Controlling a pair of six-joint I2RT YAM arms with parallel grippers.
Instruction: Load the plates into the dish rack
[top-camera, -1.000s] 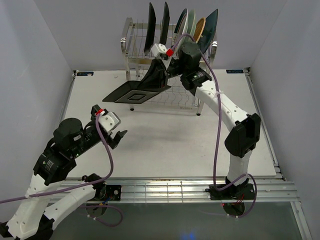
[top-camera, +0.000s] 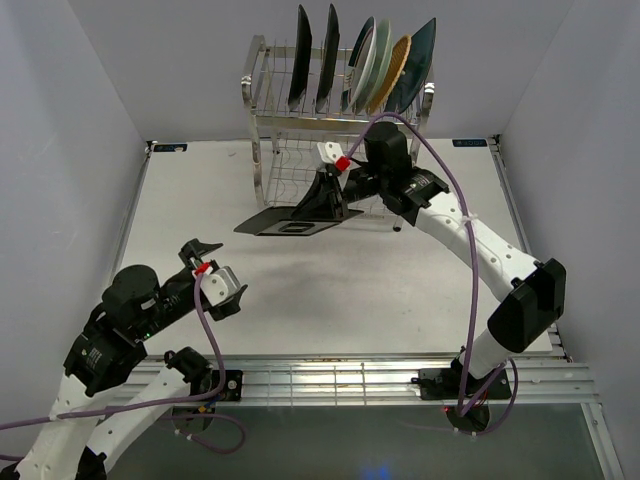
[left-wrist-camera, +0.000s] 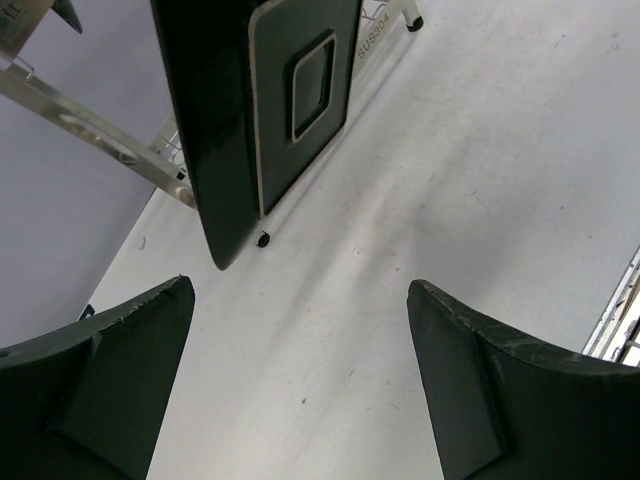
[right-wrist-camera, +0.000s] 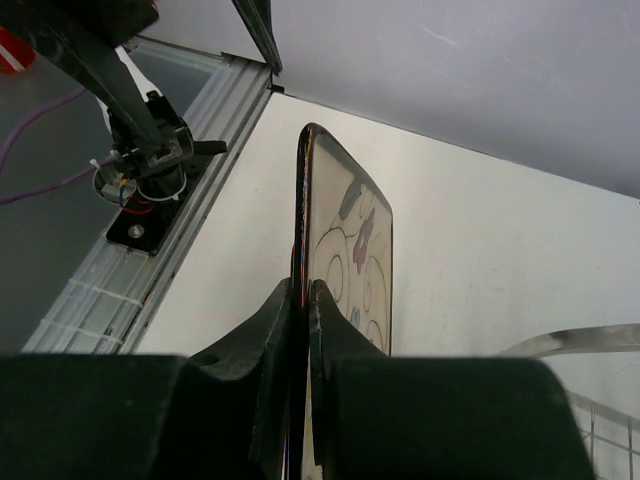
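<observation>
My right gripper (top-camera: 325, 200) is shut on the edge of a dark square plate (top-camera: 262, 222), held in front of the dish rack (top-camera: 254, 90); in the right wrist view the plate (right-wrist-camera: 350, 250) stands on edge between the fingers, with a floral pattern on one face. My left gripper (top-camera: 224, 275) is open and empty, left of and below the plate. In the left wrist view the plate's dark underside (left-wrist-camera: 215, 150) hangs beyond the fingertips. The rack's upper tier holds several plates (top-camera: 388, 65) standing upright; its lower tier shows bare wires where visible.
The white table (top-camera: 420, 310) is clear in front of the rack and to both sides. Grey walls (top-camera: 570, 170) bound it left, right and behind. A metal rail (top-camera: 320, 380) runs along the front edge. Purple cables loop over both arms.
My right gripper, still holding the plate, has moved toward the front and right over the last second, with the plate turning. My left gripper has shifted slightly down.
</observation>
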